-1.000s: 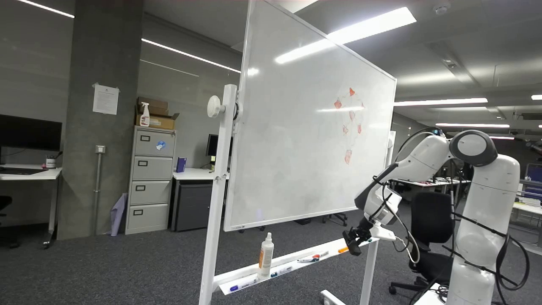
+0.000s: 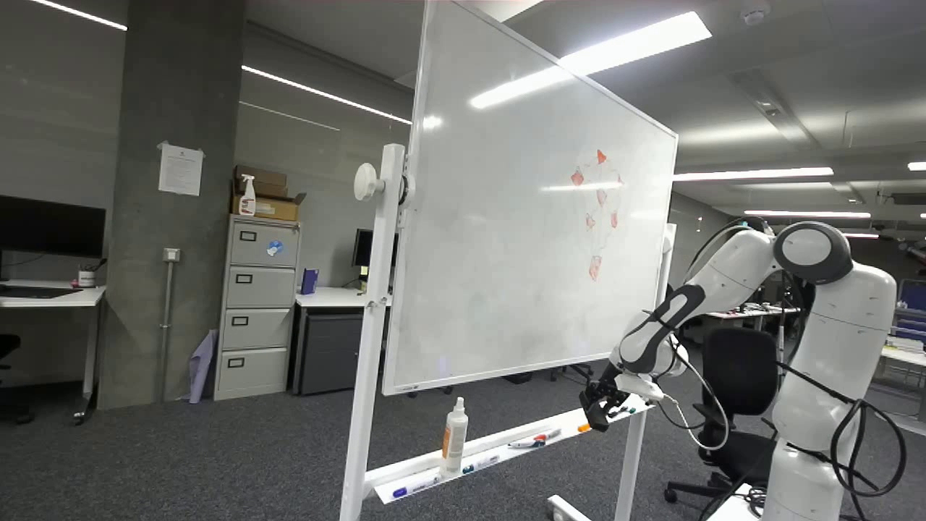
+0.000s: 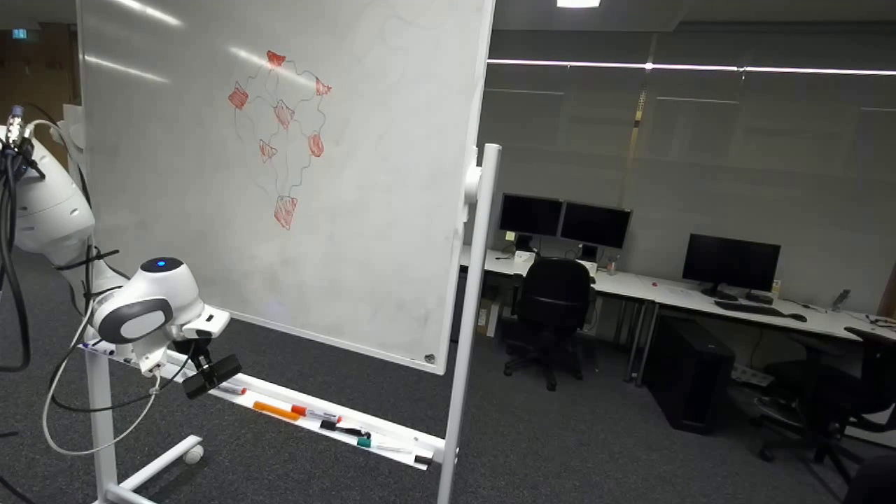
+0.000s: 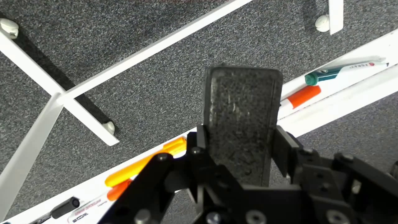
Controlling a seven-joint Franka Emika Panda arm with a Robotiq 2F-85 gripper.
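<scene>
In the wrist view a black, dusty block that looks like a whiteboard eraser (image 4: 242,115) fills the middle, with my gripper shut on its two sides. From exterior view 2, the gripper (image 3: 201,361) with the dark block (image 3: 211,375) hangs in front of the pen tray (image 3: 386,451), below the whiteboard's lower edge. The whiteboard (image 3: 378,252) carries several red hatched shapes (image 3: 285,213) joined by thin wavy lines. In exterior view 1 the block (image 2: 595,415) is by the far end of the tray, apart from the board face.
On the tray lie an orange pen (image 3: 275,411), a red-capped marker (image 3: 315,413), a black item (image 3: 342,429) and a green-capped marker (image 3: 382,444). A spray bottle (image 2: 453,438) stands on the tray's near end. The whiteboard stand's upright (image 3: 470,336) borders the tray.
The wrist has turned and the forearm has tilted, shifting the hand a little in exterior view 1. The block is still gripped; the whiteboard and tray items look unchanged.
</scene>
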